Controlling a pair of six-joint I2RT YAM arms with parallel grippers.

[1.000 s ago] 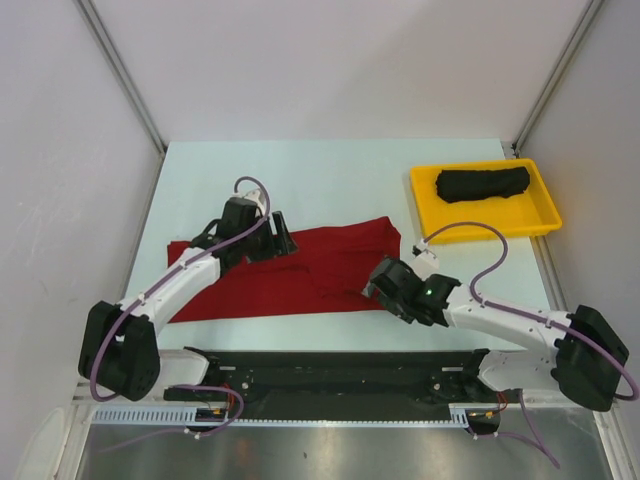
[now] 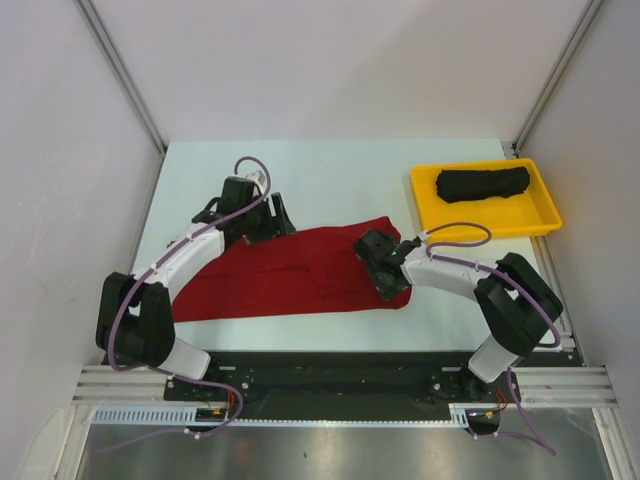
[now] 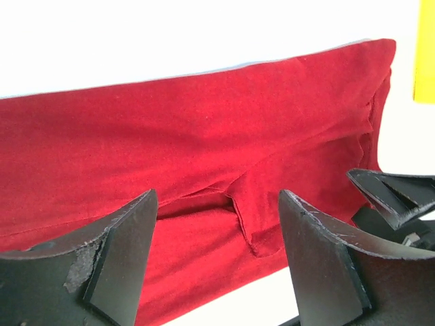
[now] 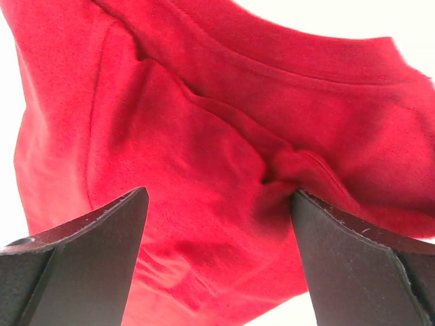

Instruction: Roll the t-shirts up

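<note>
A red t-shirt (image 2: 237,290) lies spread flat on the white table, its right end folded and creased. My left gripper (image 2: 280,216) is open above the shirt's upper middle; in the left wrist view its fingers frame the cloth with nothing held. My right gripper (image 2: 378,272) is low over the shirt's right end, open, with its fingertips at or just above the folds seen in the right wrist view; whether they touch cannot be told.
A yellow tray (image 2: 540,215) at the back right holds a dark rolled cloth (image 2: 483,184). The table (image 2: 290,175) is bare behind the shirt and along its front strip.
My right arm has moved up and left, further over the shirt's right end. My left arm has shifted slightly back, away from the front edge.
</note>
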